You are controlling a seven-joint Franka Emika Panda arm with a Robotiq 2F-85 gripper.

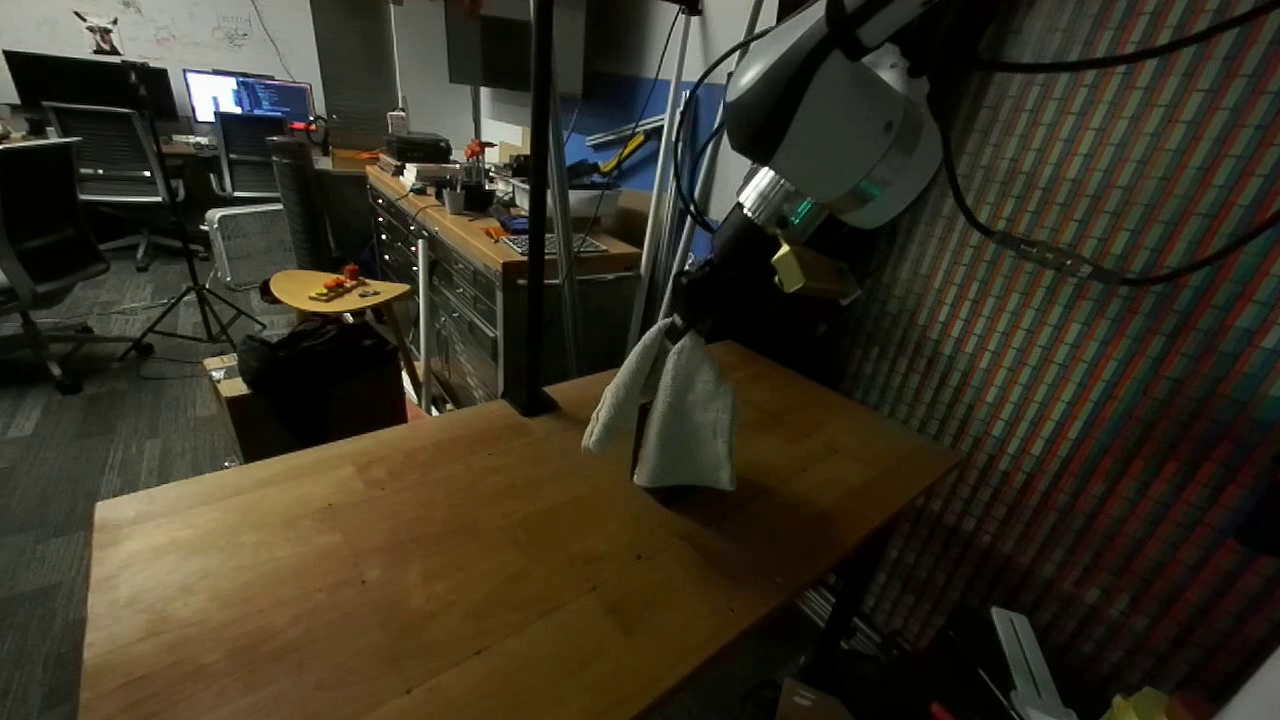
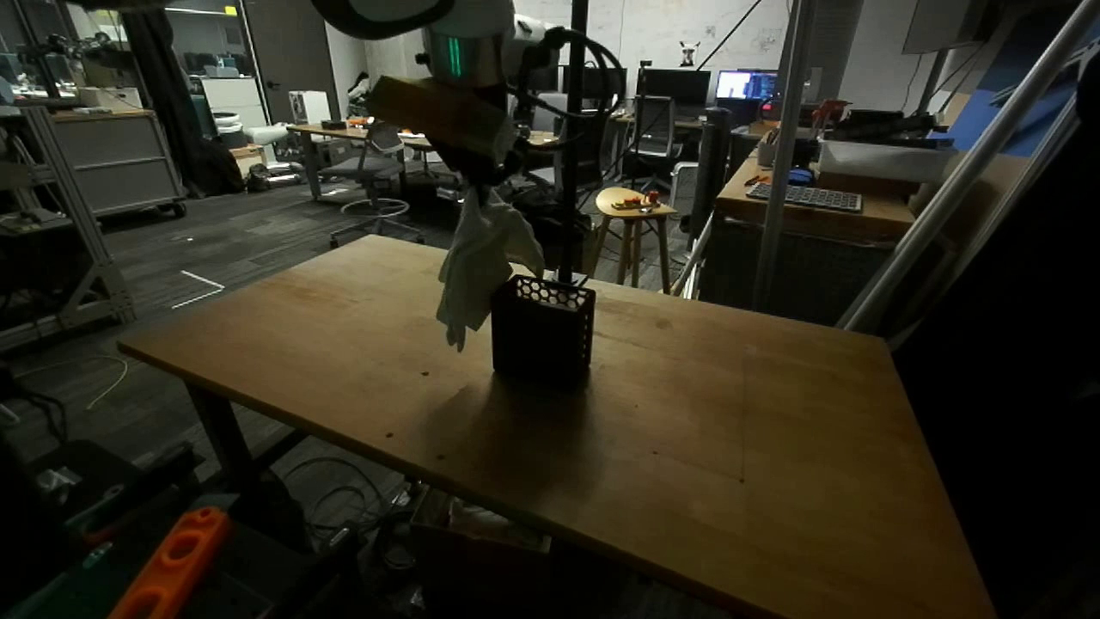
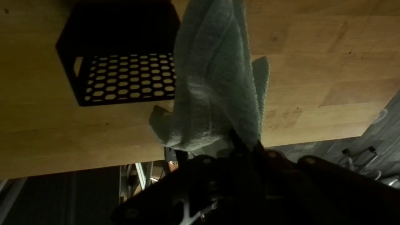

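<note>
A pale cloth (image 1: 687,420) hangs in folds from my gripper (image 1: 675,329), which is shut on its upper part. In exterior view 2 the cloth (image 2: 479,263) dangles above the table, left of and close to a black basket (image 2: 543,330) with honeycomb holes. Whether the two touch cannot be told. From the wrist, the cloth (image 3: 215,82) spreads up from the dark fingers and covers one side of the basket (image 3: 129,100). The basket stands upright on the table; its inside is very dark. Exterior view 1 has the basket mostly hidden behind the cloth.
The wooden table (image 1: 396,564) is otherwise bare, with wide free room at its near left. A black post (image 1: 536,240) rises at the table's back edge. Behind it stands a workbench (image 1: 480,240) with clutter.
</note>
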